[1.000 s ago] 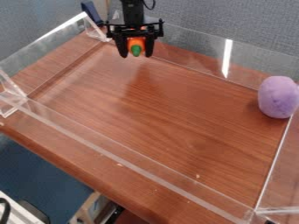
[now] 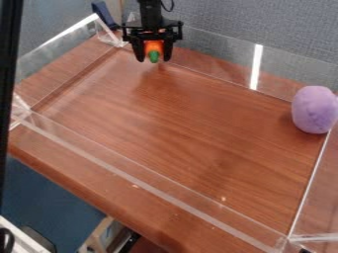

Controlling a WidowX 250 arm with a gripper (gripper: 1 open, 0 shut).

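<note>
My black gripper (image 2: 153, 49) is at the back of the wooden tray, near the clear back wall. A small orange object with a green part (image 2: 154, 51) sits at its fingertips; whether the fingers are closed on it is too small to tell. A purple rounded object (image 2: 314, 109) rests at the right side of the tray.
Clear low walls (image 2: 256, 61) edge the wooden surface (image 2: 172, 148). Most of the middle and front is empty. A blue-grey floor (image 2: 40, 193) shows at the lower left.
The gripper and the orange object have shifted only very slightly at the back. The purple object has not moved.
</note>
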